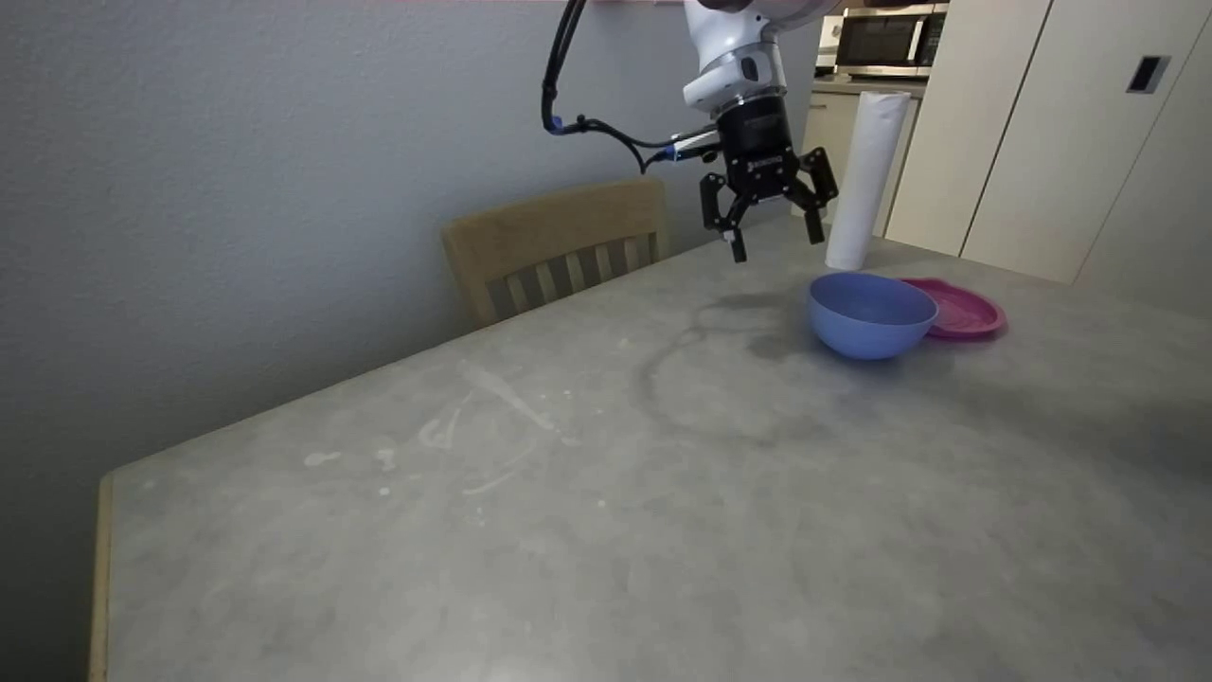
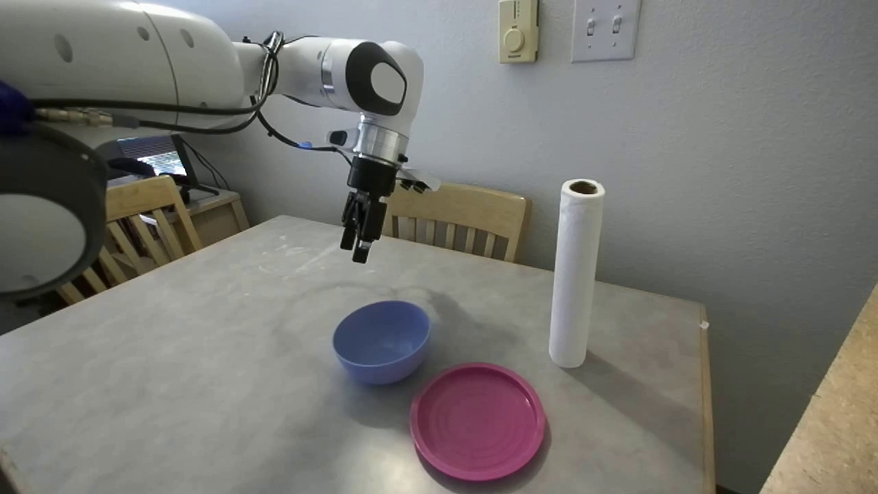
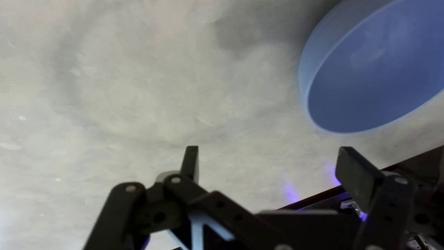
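Observation:
My gripper (image 1: 777,250) hangs in the air above the table, its two black fingers spread wide with nothing between them. A blue bowl (image 2: 381,340) stands upright on the table and looks empty. In exterior view 2 the gripper is behind the bowl and higher than its rim, clear of it. The wrist view has the bowl (image 3: 374,66) at the upper right, partly cut off by the frame edge, beyond the fingertips. Beside the bowl lies an empty pink plate (image 2: 479,421), flat on the table; the wrist view does not include it.
A tall white paper roll (image 2: 576,276) stands upright near the table's right edge, behind the plate. Wooden chairs (image 1: 562,244) stand at the table's sides, one against the wall. Much of the grey table (image 1: 511,546) is bare.

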